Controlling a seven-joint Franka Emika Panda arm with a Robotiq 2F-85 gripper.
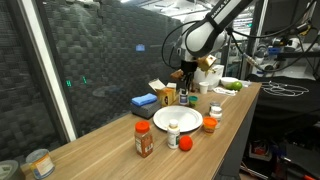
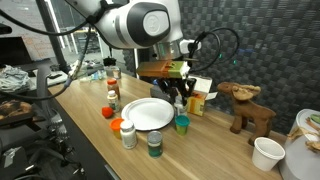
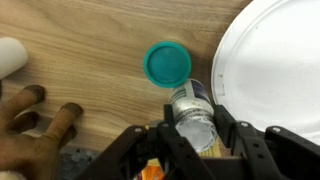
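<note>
A small silver-topped can or bottle is held upright between the fingers of my shut gripper in the wrist view. In exterior view 1 the gripper is over the far part of the table, with the held can beneath it. Its lower end is hard to make out, so I cannot tell whether it touches the table. The white plate lies right beside the can. A teal-lidded jar stands close on the other side.
A brown toy deer and a white cup stand near the wall. An open yellow box is close behind the gripper. Several jars and a red ball line the plate's near side. Bare wood lies toward the near left.
</note>
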